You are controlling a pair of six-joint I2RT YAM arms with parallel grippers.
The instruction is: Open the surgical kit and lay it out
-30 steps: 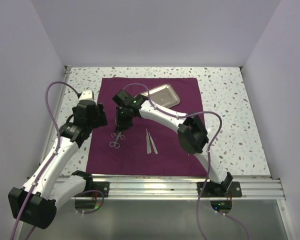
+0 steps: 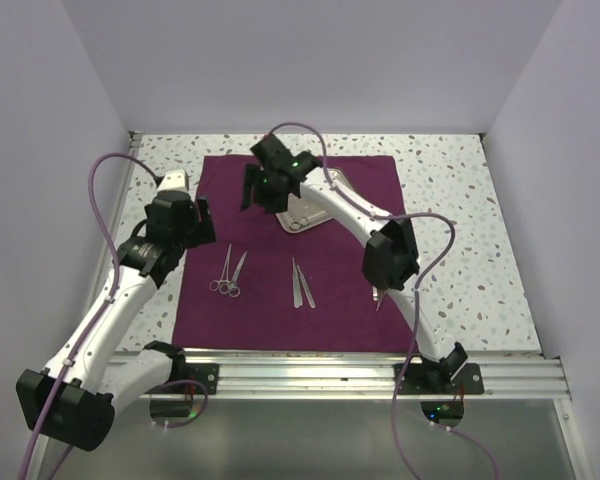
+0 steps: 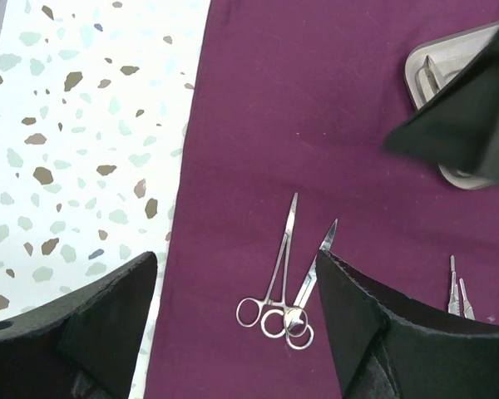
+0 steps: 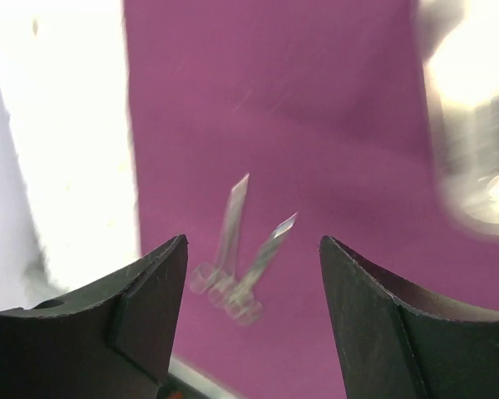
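Side by side on the purple cloth (image 2: 265, 325) lie two ring-handled instruments, a slim clamp (image 3: 284, 262) and a second one (image 3: 308, 283), their rings close or overlapping. A scalpel-like tool (image 2: 296, 288) and tweezers (image 2: 307, 288) lie further right. The metal tray (image 2: 314, 221) is partly hidden by my right arm; ringed handles show in its near-left corner. My right gripper (image 2: 255, 194) hangs at the tray's left side, its fingers apart and empty in the blurred right wrist view. Over the cloth's left edge, my left gripper (image 2: 206, 222) has spread fingers (image 3: 125, 295) with nothing between.
Another thin instrument (image 2: 379, 299) lies at the right, half covered by my right forearm. Speckled table (image 2: 460, 240) borders the cloth and is bare on the right. The cloth's front middle is clear, with a metal rail (image 2: 310, 370) beyond it.
My right gripper has moved from over the two ringed instruments up and right to the tray. The clamp now lies beside the other one, turned from its earlier angle. The left arm barely moved.
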